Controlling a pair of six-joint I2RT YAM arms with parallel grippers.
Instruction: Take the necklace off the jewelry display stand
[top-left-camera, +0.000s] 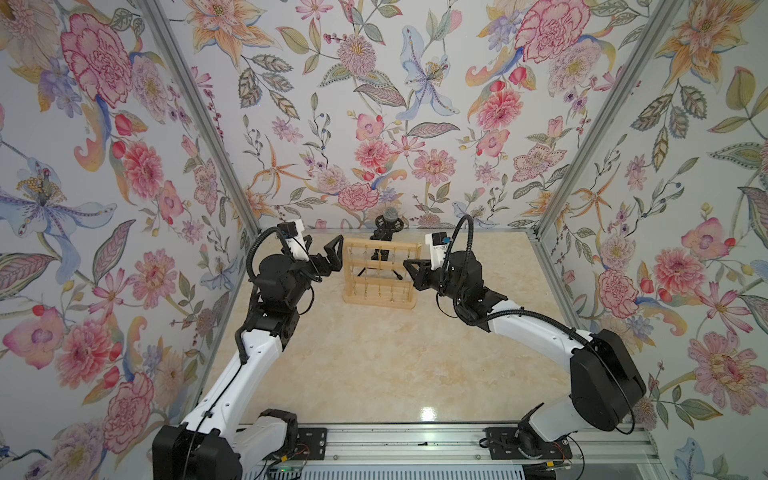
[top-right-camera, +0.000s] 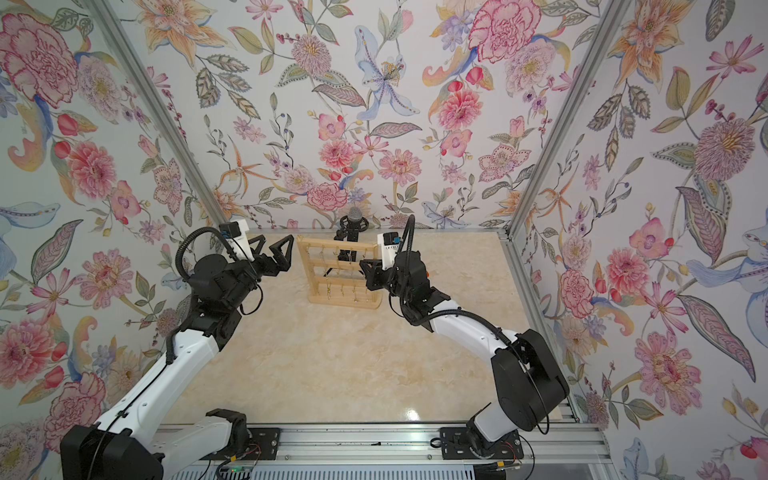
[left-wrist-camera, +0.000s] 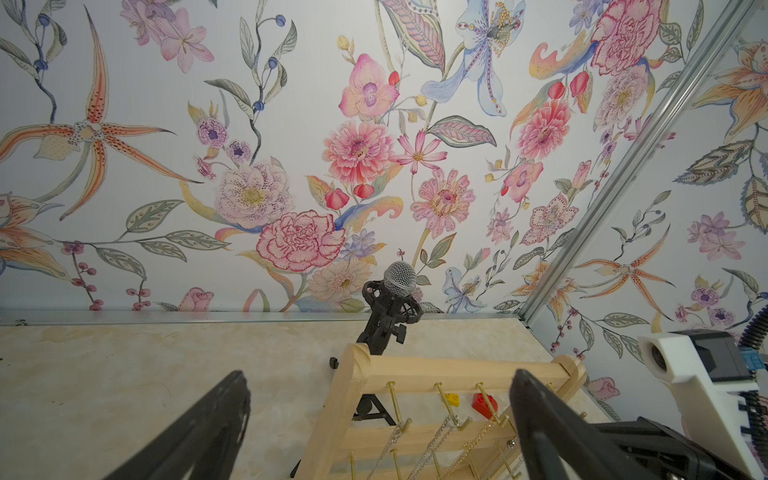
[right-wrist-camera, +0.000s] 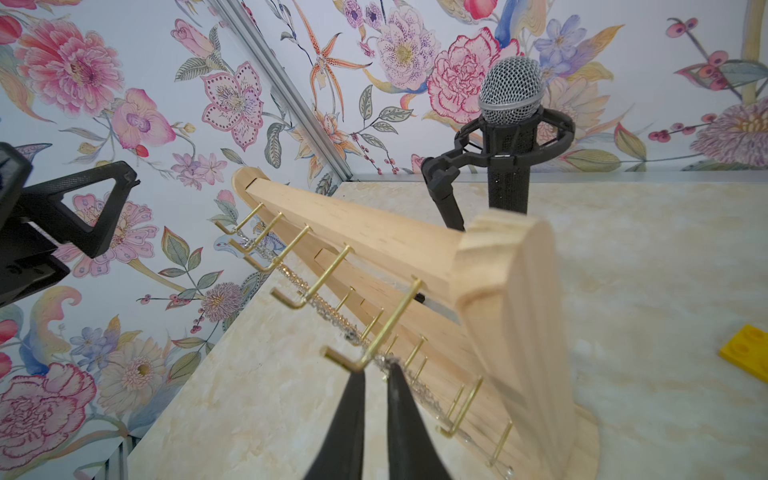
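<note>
The wooden jewelry stand (top-left-camera: 345, 272) has brass hooks with several thin chain necklaces (left-wrist-camera: 437, 444) hanging on them. My left gripper (top-left-camera: 331, 254) is open at the stand's upper left, its blurred fingers empty in the left wrist view. My right gripper is at the stand's right end. Its narrow dark fingertips are close together just below the end hook (right-wrist-camera: 384, 328), by a chain behind them. They are blurred, and I cannot tell whether they hold any chain.
A microphone on a black stand (right-wrist-camera: 512, 88) stands behind the wooden stand. A yellow block (right-wrist-camera: 748, 348) and a red block (left-wrist-camera: 483, 404) lie on the table to the right of the stand. The table's front half is clear.
</note>
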